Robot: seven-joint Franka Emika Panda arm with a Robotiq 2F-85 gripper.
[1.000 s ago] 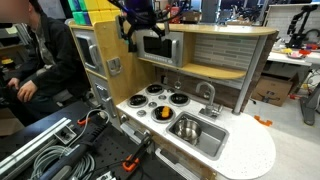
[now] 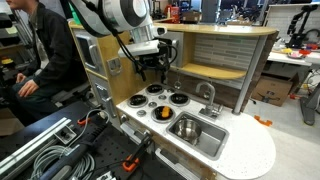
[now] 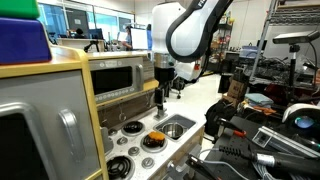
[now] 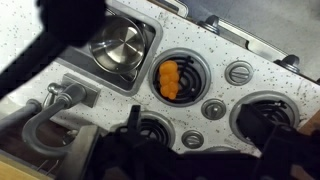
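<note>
My gripper (image 2: pixel 152 76) hangs open above the toy stovetop, with nothing visible between its fingers. In the wrist view, its dark fingers (image 4: pixel 132 122) stand apart at the lower part of the picture. An orange object (image 4: pixel 170 80) lies on a black burner beside the sink; its exact kind is hard to tell. It also shows in exterior view 2 as a small orange shape (image 3: pixel 157 136), below the gripper (image 3: pixel 160 104). A metal pot (image 4: pixel 118 45) sits in the sink basin (image 2: pixel 210 143).
A curved faucet (image 2: pixel 208 92) rises behind the sink. Behind the stovetop stand a microwave (image 3: pixel 117 76) and a wooden shelf (image 2: pixel 210 72). White counter (image 2: pixel 245 150) to the right of the sink is clear. Cables lie in front.
The arm has come down from near the cabinet top to above the burners, shifting somewhat right in exterior view 1. The orange object and the pot have not moved.
</note>
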